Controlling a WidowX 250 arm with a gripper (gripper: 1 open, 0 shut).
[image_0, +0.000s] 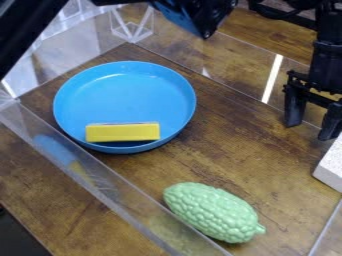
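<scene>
A black gripper (310, 116) is at the right edge, low over the wooden surface, its two fingers spread open with nothing visible between them. A blue plate (124, 96) lies at the left with a yellow block (122, 132) on its near part. A pale green bumpy vegetable, like a bitter melon (211, 211), lies on the wood toward the bottom.
A white object (330, 168) sits just below the gripper at the right edge. Clear plastic walls border the area. Dark cables or arm parts cross the top left, by a blue object (189, 16). The middle of the wood is clear.
</scene>
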